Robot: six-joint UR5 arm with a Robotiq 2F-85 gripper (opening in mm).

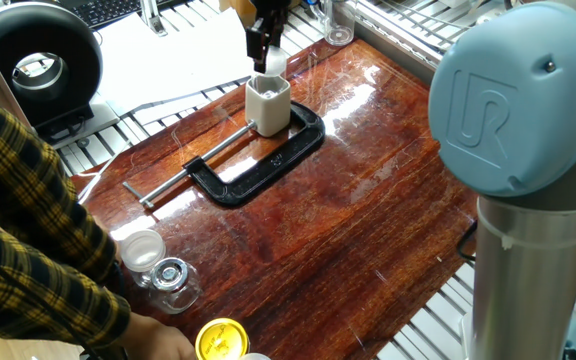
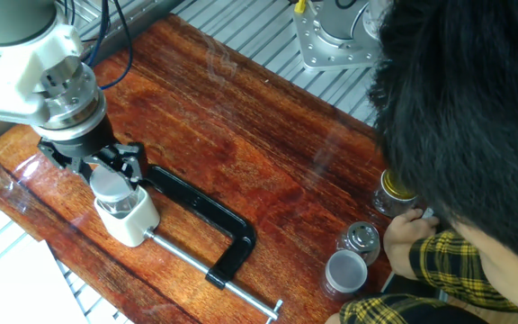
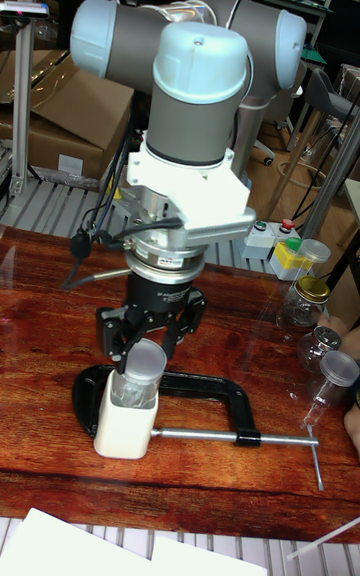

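Observation:
A clear jar with a whitish lid stands in a pale square holder, its lower part hidden by the holder walls. My gripper points down at the lid from above, its black fingers apart, one on either side of the lid's back part. Whether the fingers press on the lid does not show clearly. A black C-clamp lies flat on the wooden board, its screw reaching the holder's side.
Beside the person's hand stand several jars, among them a gold-lidded jar, a silver-lidded jar and a white-lidded jar. Another clear jar is at the board's far corner. The board's middle is free.

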